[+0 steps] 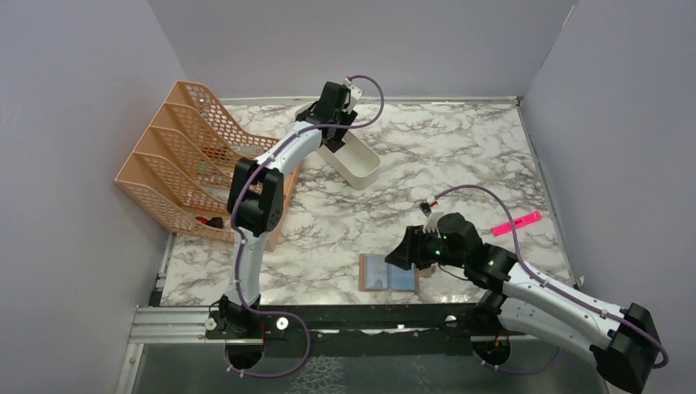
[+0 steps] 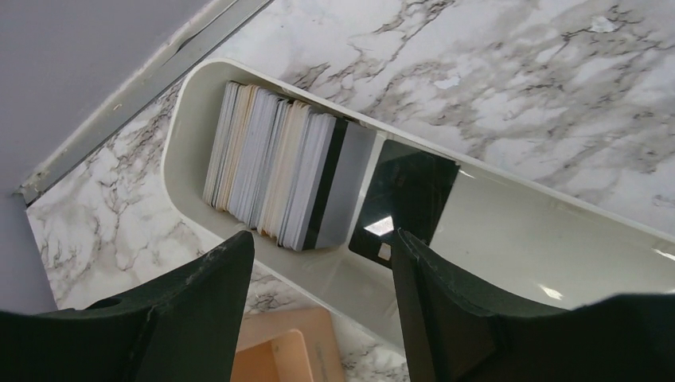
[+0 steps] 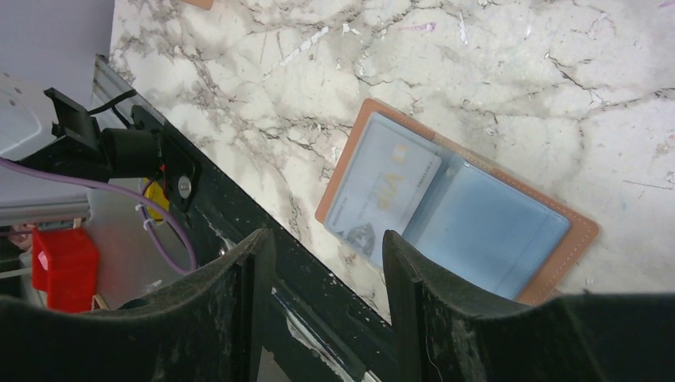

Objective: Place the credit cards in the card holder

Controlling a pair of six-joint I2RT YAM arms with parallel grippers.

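Note:
A cream tray [image 1: 361, 168] holds a stack of cards [image 2: 271, 163] and a dark card [image 2: 406, 199] beside it, seen in the left wrist view. My left gripper is above this tray, open and empty. On the table near the front lies a brown card holder [image 3: 581, 235] with two clear-covered pockets, the left one showing a "VIP" card [image 3: 382, 183]. My right gripper hovers over the holder with its fingers apart and nothing between them.
An orange multi-slot organizer [image 1: 164, 189] with small items stands at the left. A pink object [image 1: 517, 222] lies at the right. The table's centre is clear; grey walls border the back and sides.

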